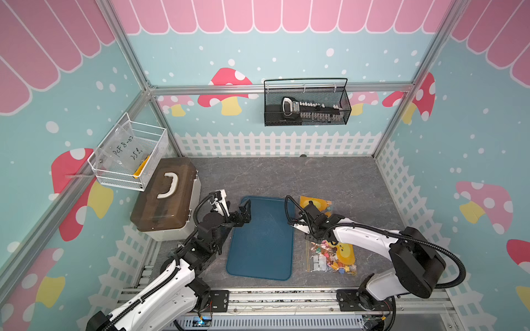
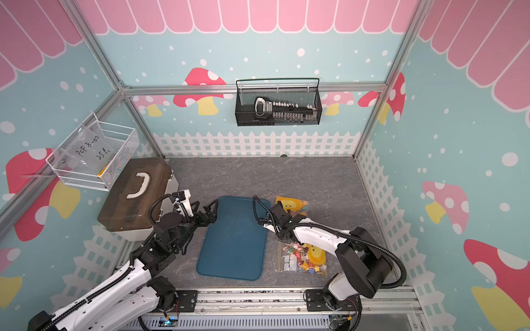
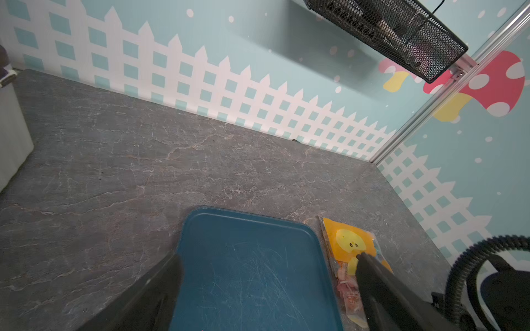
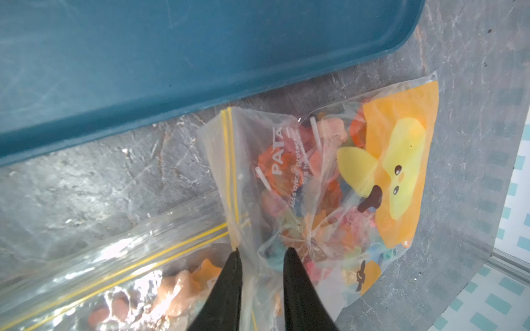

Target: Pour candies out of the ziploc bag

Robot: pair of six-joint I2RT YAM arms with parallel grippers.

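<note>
A clear ziploc bag of candies (image 4: 309, 165) with a yellow-and-orange duck print lies flat beside the blue tray (image 1: 259, 242). Its yellow zip strip crosses the right wrist view close to my right gripper. Those fingers stand a little apart, with the bag's zip end between them; whether they touch the plastic cannot be told. From above, the right arm hides much of this bag. My left gripper is open and empty over the tray's left side.
A second candy bag (image 1: 331, 260) lies nearer the front, partly under the first bag's zip end. The tray is empty. A brown-lidded box (image 1: 165, 193) stands at the left. Bare table (image 1: 248, 173) stretches along the back.
</note>
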